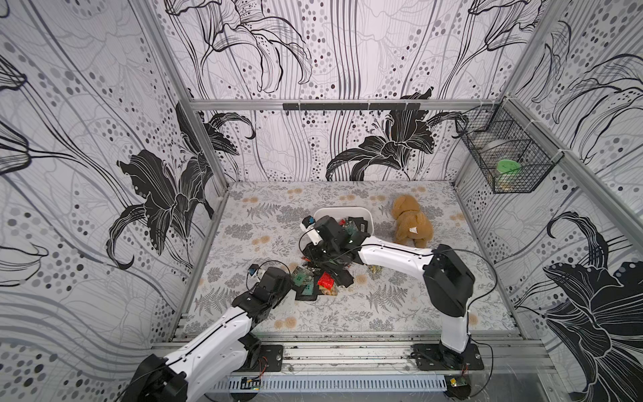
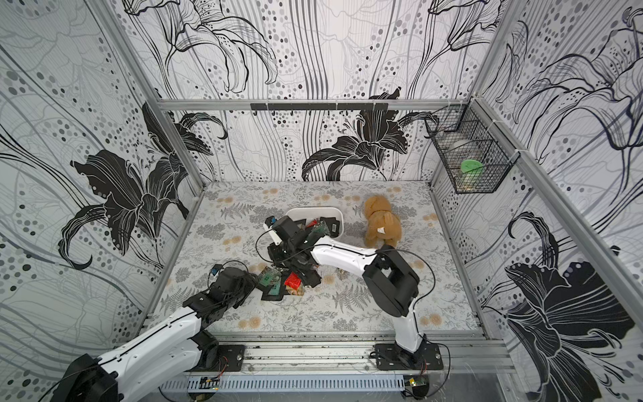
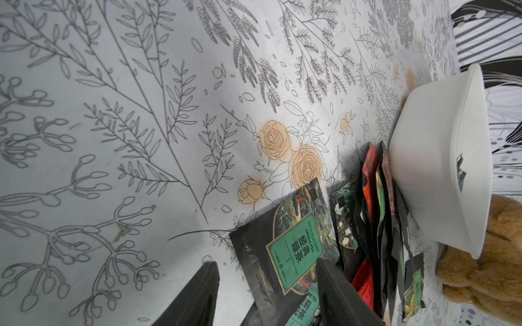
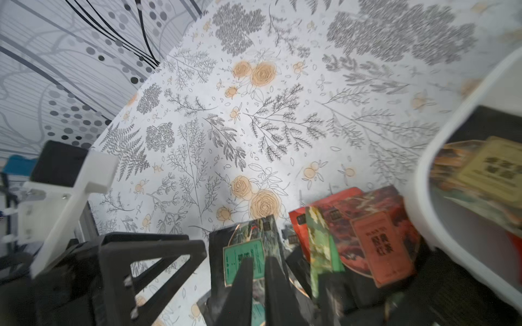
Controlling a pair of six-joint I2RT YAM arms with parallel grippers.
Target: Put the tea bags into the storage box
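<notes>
The white storage box (image 1: pixel 363 209) stands at the table's middle back with several tea bags inside. In front of it lies a pile of tea bags, including a red one (image 1: pixel 327 280) and a green-labelled one (image 3: pixel 296 252). My left gripper is open at the pile's left edge, its fingers seen either side of the green-labelled bag. My right gripper hangs over the pile, blurred, its fingers slightly apart with nothing clearly held. Red-labelled bags (image 4: pixel 380 244) lie close to the box. One bag (image 3: pixel 413 285) sits apart on the right, partly covered from above by my right arm.
A brown plush toy (image 1: pixel 412 224) lies right of the box. My right arm (image 1: pixel 395 256) stretches across the table. A wire basket (image 1: pixel 512 150) with a green item hangs on the right wall. The table's left side is bare.
</notes>
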